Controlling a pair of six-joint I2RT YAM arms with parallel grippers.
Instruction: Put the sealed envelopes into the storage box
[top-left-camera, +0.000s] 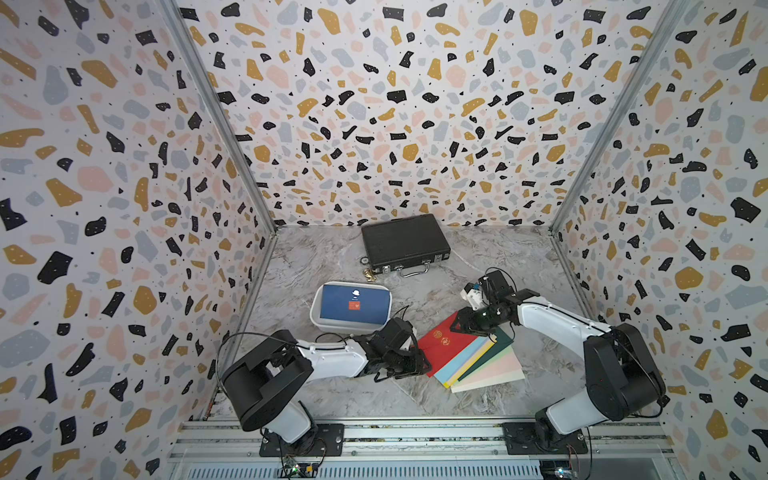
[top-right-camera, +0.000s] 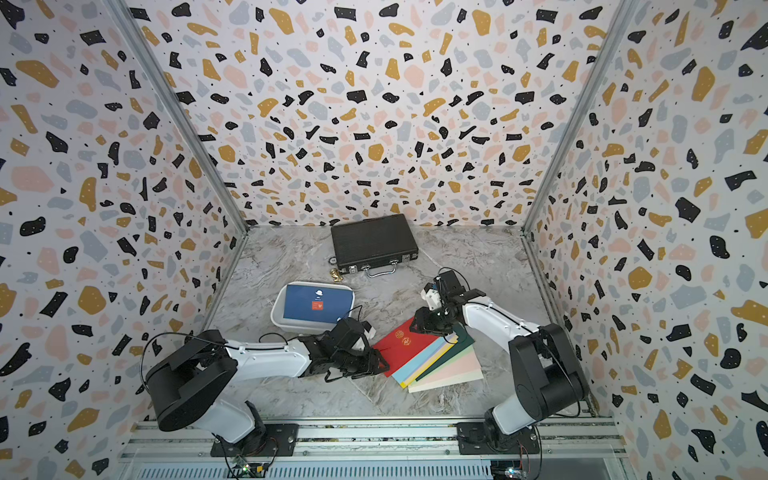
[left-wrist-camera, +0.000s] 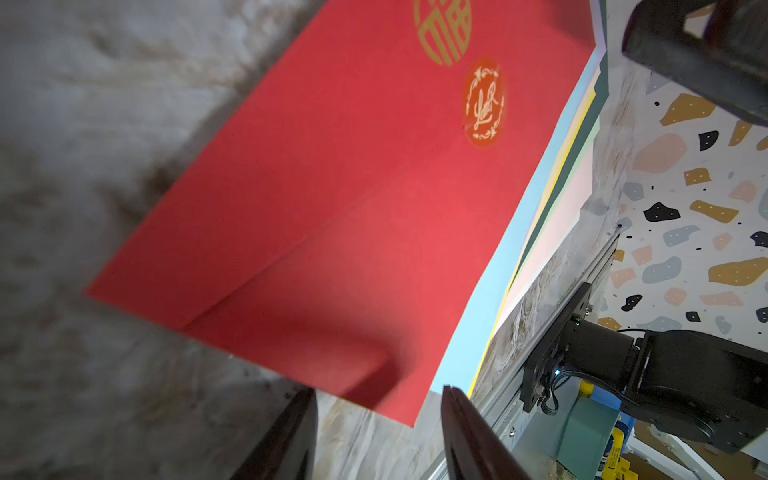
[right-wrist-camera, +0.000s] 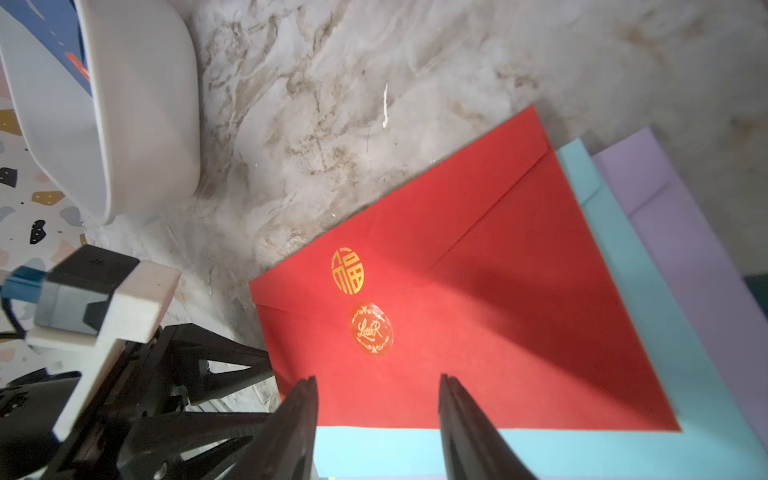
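A red envelope (top-left-camera: 445, 342) with two gold emblems lies askew on top of a fan of envelopes, among them light blue (top-left-camera: 462, 362), yellow (top-left-camera: 470, 365), dark green (top-left-camera: 485, 361) and pink (top-left-camera: 501, 369) ones. My left gripper is open at the red envelope's near-left corner, its fingertips either side of that corner's edge. Over the opposite end, my right gripper has its fingers apart above the red envelope's lower edge. Neither grips it. Left of the pile, the white storage box (top-left-camera: 315, 317) holds a blue envelope (top-left-camera: 342, 301) bearing a red patch.
A closed black briefcase (top-left-camera: 405, 243) lies behind the box and pile, with a small gold object (top-left-camera: 369, 274) by its front left. Bare marble table (top-left-camera: 512, 248) is free at the back right. The two grippers are close together over the pile.
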